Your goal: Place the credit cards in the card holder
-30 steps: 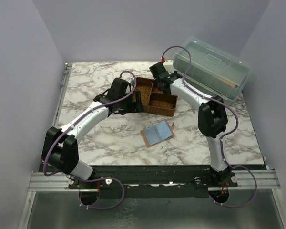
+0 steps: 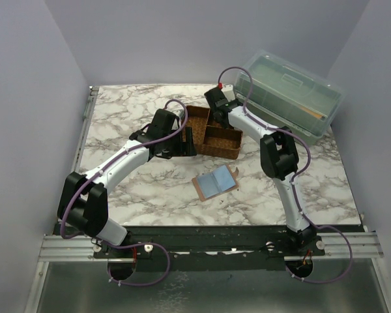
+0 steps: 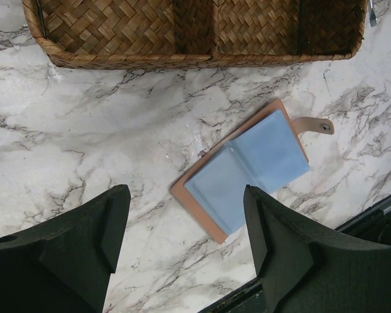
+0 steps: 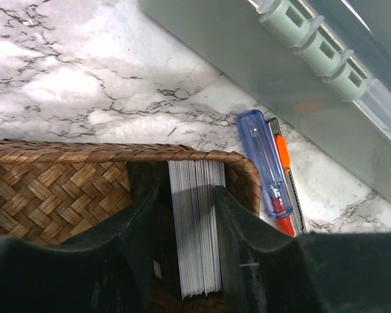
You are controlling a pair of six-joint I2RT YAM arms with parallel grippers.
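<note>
A stack of white credit cards (image 4: 195, 248) stands on edge in a compartment of the woven basket (image 2: 221, 149). My right gripper is down in that compartment, its fingers at the cards' upper part; whether it grips them is unclear. Below the basket the card holder (image 2: 215, 182) lies open, showing pale blue sleeves (image 3: 274, 149) on a tan backing with a strap. My left gripper hangs above the table left of the holder, its fingers apart with nothing between them.
A clear plastic case (image 2: 290, 91) takes up the back right. Beside the basket lie a screwdriver (image 4: 259, 156) and a cutter (image 4: 283, 156). The marble table is clear at the left and front.
The left arm is nearly still.
</note>
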